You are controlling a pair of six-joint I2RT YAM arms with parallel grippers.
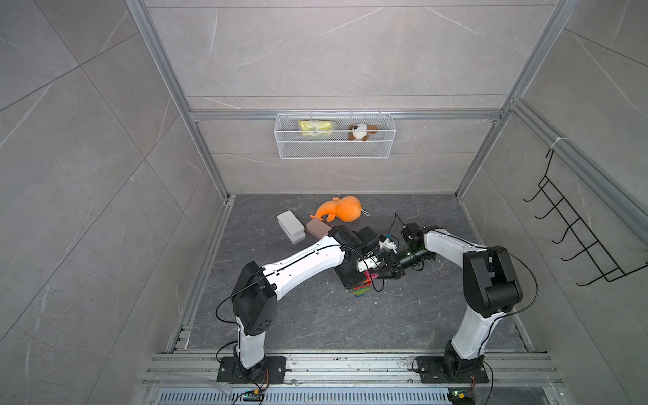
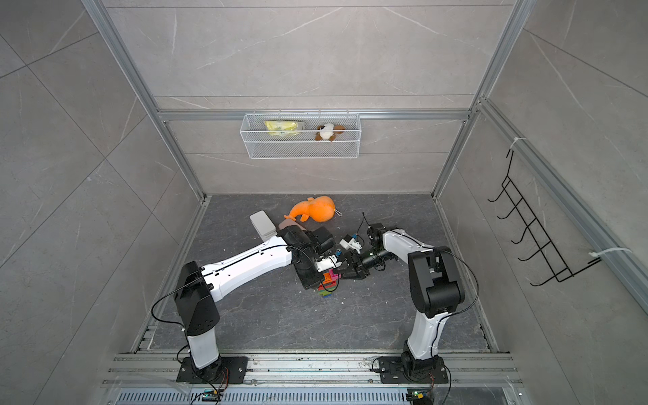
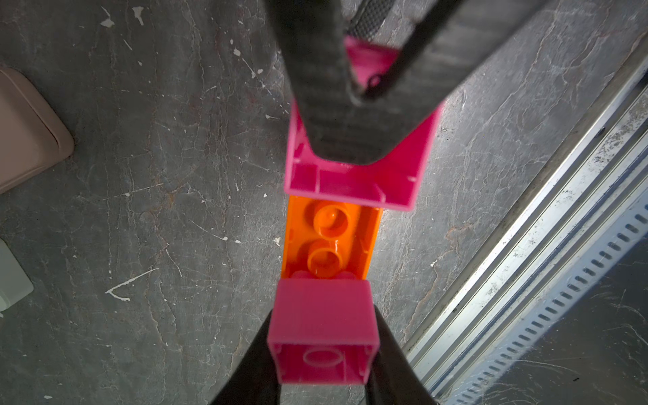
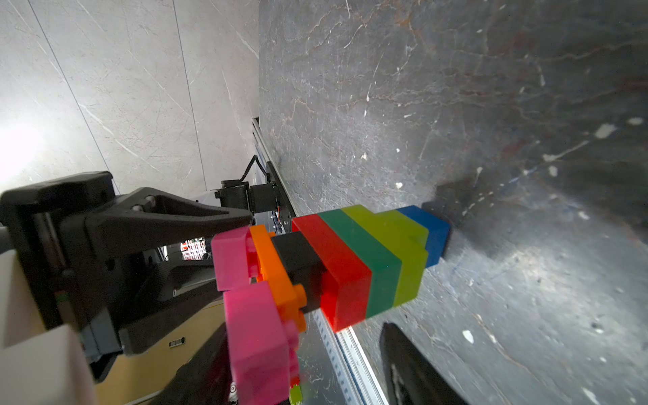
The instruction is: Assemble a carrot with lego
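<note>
A toy brick stack, with blue, lime, dark green, red (image 4: 337,270), black and orange (image 4: 273,270) layers, shows in the right wrist view. My right gripper is shut around its end, one finger beside a pink brick (image 4: 260,344). My left gripper is shut on a second pink brick (image 3: 322,310). This brick sits against the orange brick (image 3: 330,236), its studs facing the orange hollow side; whether it is seated cannot be told. In the left wrist view a dark right finger (image 3: 357,128) covers part of the other pink brick (image 3: 351,182).
An orange plush toy (image 1: 341,209), a grey case (image 1: 290,224) and a brown case (image 1: 317,228) lie toward the back of the table. A wire basket (image 1: 334,145) hangs on the back wall. The table's front area is clear.
</note>
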